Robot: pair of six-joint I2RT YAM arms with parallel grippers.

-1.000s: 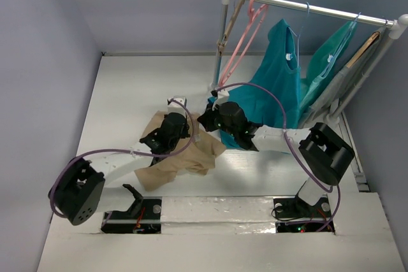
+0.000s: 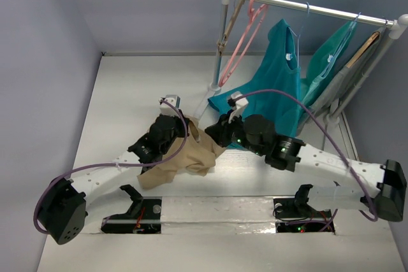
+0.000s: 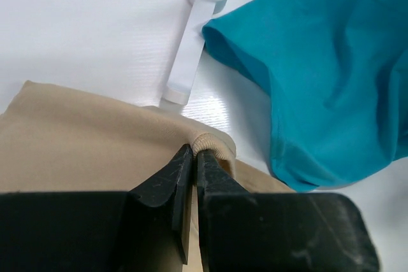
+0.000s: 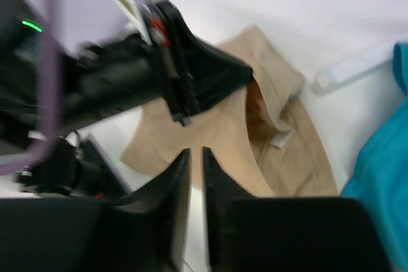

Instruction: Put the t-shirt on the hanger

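Note:
The tan t-shirt (image 2: 191,155) lies crumpled on the table, its collar side toward the rack. My left gripper is shut on the shirt's ribbed neckline, with the cloth bunched up at the fingertips. In the right wrist view, the neck opening gapes and a small white label (image 4: 280,137) shows inside. My right gripper has a narrow gap between its fingers, nothing in it, and stands off to the right of the shirt. Pink hangers (image 2: 239,46) dangle at the left end of the rail, with a wooden hanger (image 2: 231,20) beside them.
A metal rack rail (image 2: 312,9) spans the back right. Teal garments (image 2: 271,87) hang from it, close behind my right gripper. The rack's white foot (image 3: 191,52) lies just beyond the shirt. Free table extends to the back left.
My left gripper has shifted slightly left, its end still at the collar. The right arm has swung away to the right and toward the front, leaving the shirt's edge.

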